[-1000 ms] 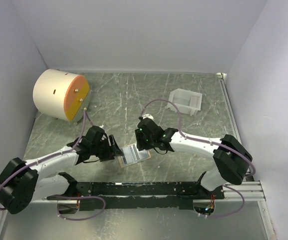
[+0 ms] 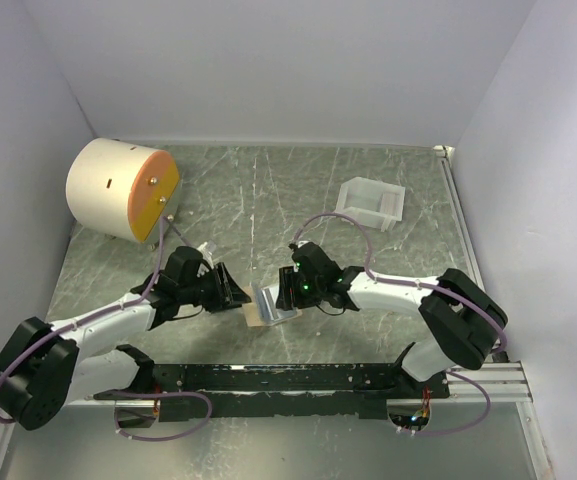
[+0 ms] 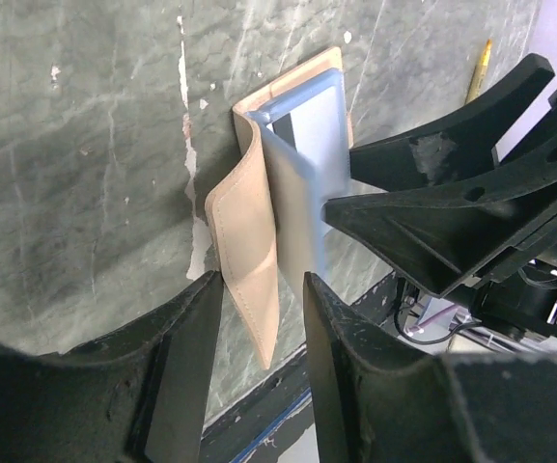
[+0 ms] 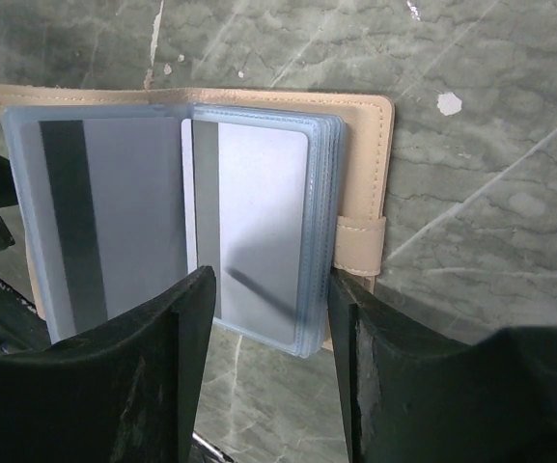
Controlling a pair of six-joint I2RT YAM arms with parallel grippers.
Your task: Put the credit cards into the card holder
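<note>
The beige card holder (image 4: 363, 164) lies opened out on the table, with clear blue-edged sleeves (image 4: 326, 174). Its left half, a beige cover (image 3: 249, 222) with sleeves, stands raised from the table. A white card with a dark stripe (image 4: 268, 183) shows in the right half, and another striped white card (image 4: 128, 212) in the raised half. My left gripper is open, the raised cover between its fingers, nearer the left one. Over the right half, my right gripper stands open, its fingers straddling the sleeve stack near the strap (image 4: 359, 245).
A clear empty box (image 2: 371, 202) stands at the back right. A white and orange drum-like container (image 2: 118, 188) with a yellow panel is at the back left. The grey table (image 2: 258, 190) between them is bare.
The holder's left half lay flat and now stands up. My left gripper went slightly right and back. The right gripper came down closer over the right half.
</note>
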